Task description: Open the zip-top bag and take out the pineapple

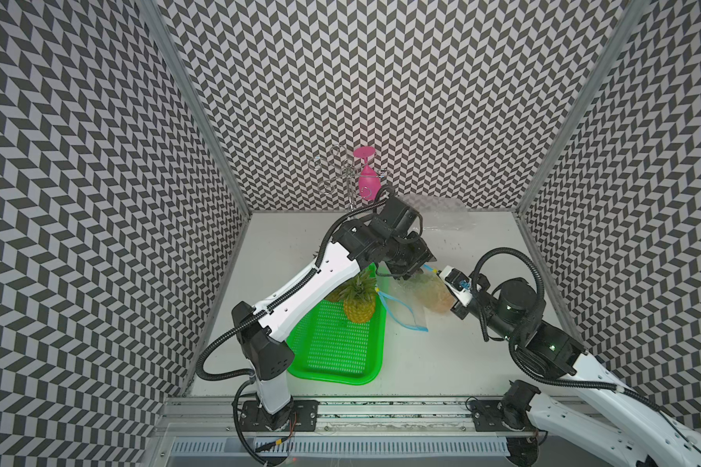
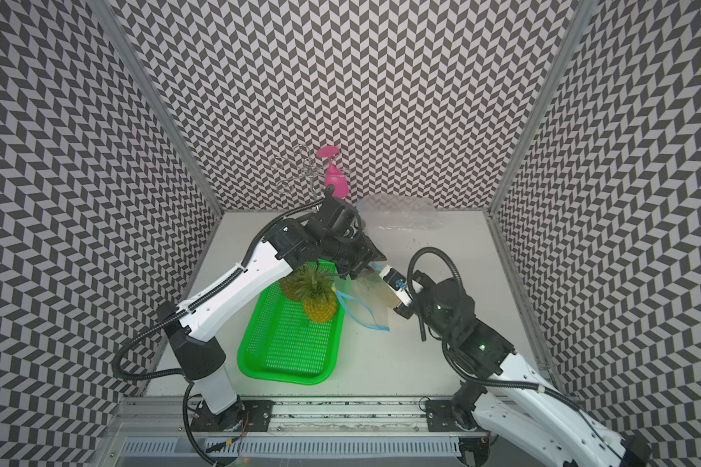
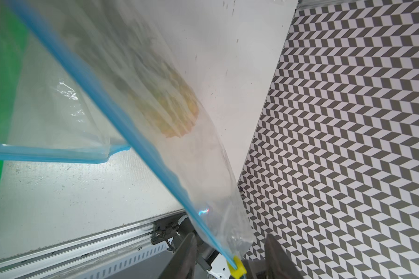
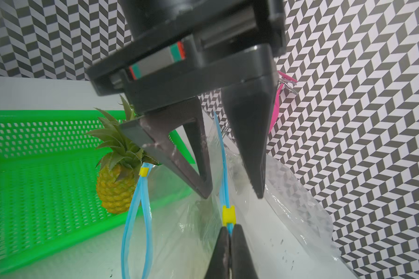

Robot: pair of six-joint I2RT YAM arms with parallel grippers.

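Note:
A clear zip bag (image 3: 172,153) with blue seals holds a yellowish pineapple (image 3: 177,111), seen through plastic right of the basket. My left gripper stands open above the seal, fingers apart, near the yellow slider; in the left wrist view the raised seal runs down toward its fingertips. My right gripper is shut on the blue seal just below that slider. A second bag's open blue strip (image 4: 146,214) with a yellow slider lies beside the basket.
The green basket (image 1: 319,366) holds pineapples (image 1: 358,308) at left. A pink object (image 1: 368,183) on a wire stand and clear plastic (image 1: 444,222) are at the back. Table is clear at front right.

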